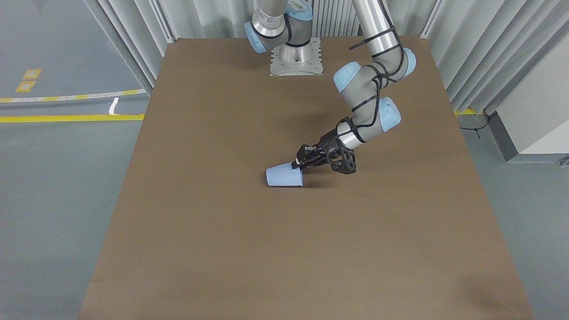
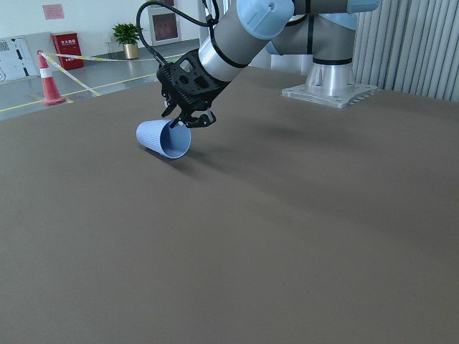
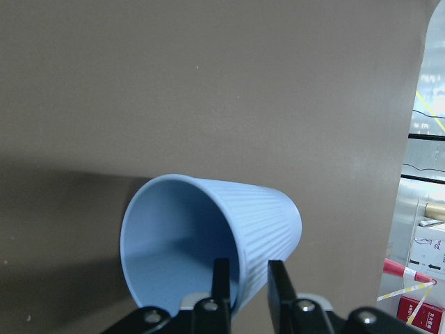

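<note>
A light blue ribbed cup lies on its side on the brown table, its mouth toward the arm; the left view shows the cup the same way. My black gripper is at the rim. In the wrist view the two fingertips straddle the near wall of the cup, one in front of the mouth or just inside, the other outside, with a gap between them. Whether they touch the plastic I cannot tell.
The robot's base plate stands at the back of the table. The rest of the tabletop is clear, with floor beyond both side edges and curtains behind.
</note>
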